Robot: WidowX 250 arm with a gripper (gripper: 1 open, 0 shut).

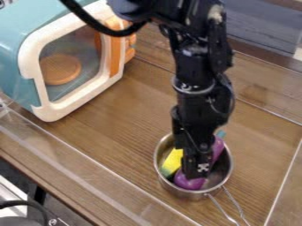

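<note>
A steel pot [164, 181] with a wire handle stands on the wooden counter at the lower middle. Inside it sit a yellow banana [171, 161] and a purple eggplant [190, 183], both partly hidden by my black gripper [192, 162], which reaches down from above into the pot. Its fingertips are hard to make out, so whether it is open or shut is unclear.
A blue and white toy microwave [59, 66] with an orange side stands at the upper left. The counter [94, 141] between it and the pot is clear. A dark cable arches across the top left.
</note>
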